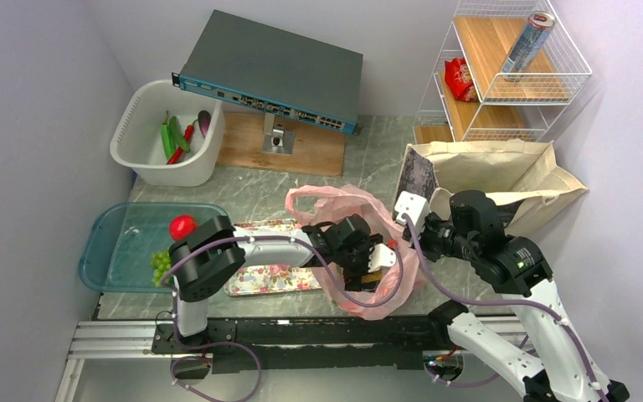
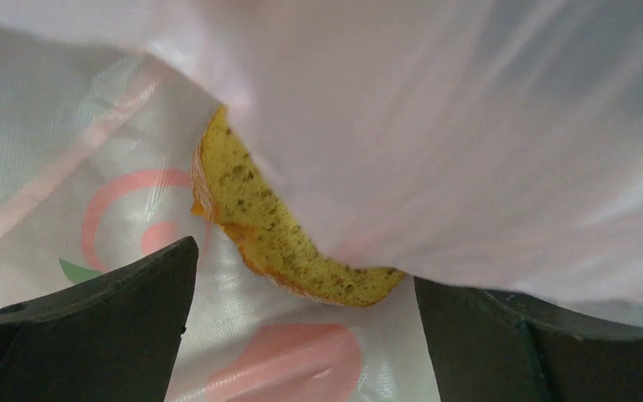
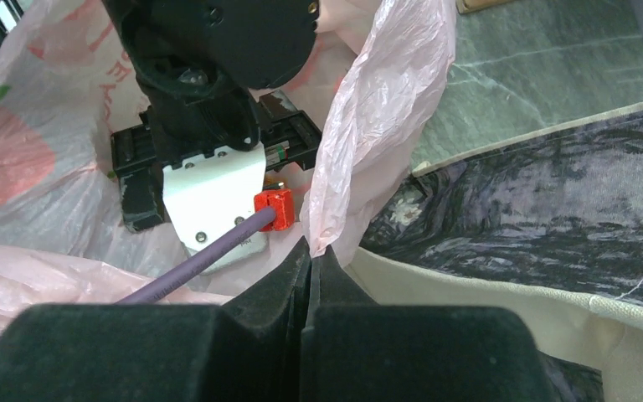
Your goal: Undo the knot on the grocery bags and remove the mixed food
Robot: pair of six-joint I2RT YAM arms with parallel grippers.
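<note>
My left gripper (image 1: 364, 272) is down inside the pink plastic bag (image 1: 335, 201). In the left wrist view its open fingers stand either side of a yellow, crusted slice of food, likely bread (image 2: 259, 226), partly hidden under bag film. My right gripper is shut on a gathered edge of the pink bag (image 3: 368, 92), held up to the right of the left gripper, beside the canvas bag.
A floral tray (image 1: 259, 280) lies under the left arm. A teal tray (image 1: 117, 251) holds a tomato and grapes. A white bin (image 1: 134, 159) with vegetables, a cream canvas bag (image 1: 502, 167) and a wire shelf (image 1: 519, 92) stand behind.
</note>
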